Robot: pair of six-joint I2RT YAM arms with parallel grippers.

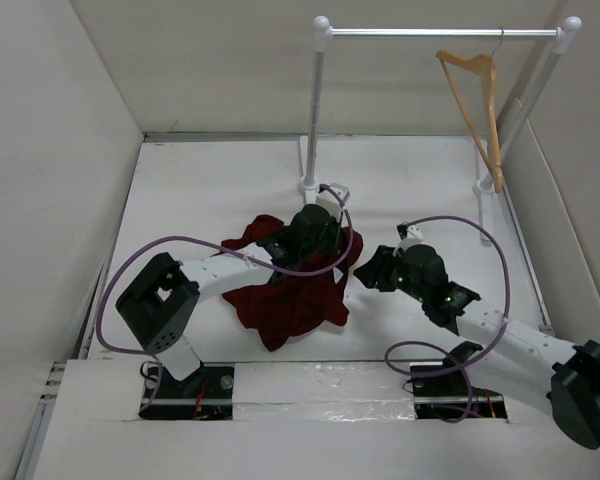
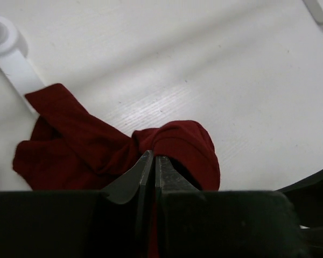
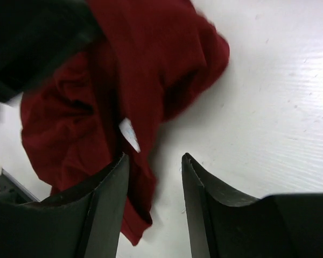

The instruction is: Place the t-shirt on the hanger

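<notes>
A crumpled dark red t shirt [image 1: 295, 310] lies on the white floor, with a small white label showing in the right wrist view [image 3: 129, 134]. My left gripper is shut on a fold of the shirt [image 2: 180, 140], over its upper part. My right gripper [image 1: 372, 270] hangs part open just right of the shirt; in the right wrist view nothing is between its fingertips. The wooden hanger [image 1: 485, 110] hangs at the upper right from the rack's rail [image 1: 420, 33].
The white rack posts [image 1: 315, 120] stand on feet behind the shirt and at the right. Bare floor [image 1: 190, 190] lies to the left and between the posts. Walls close the space on both sides and at the back.
</notes>
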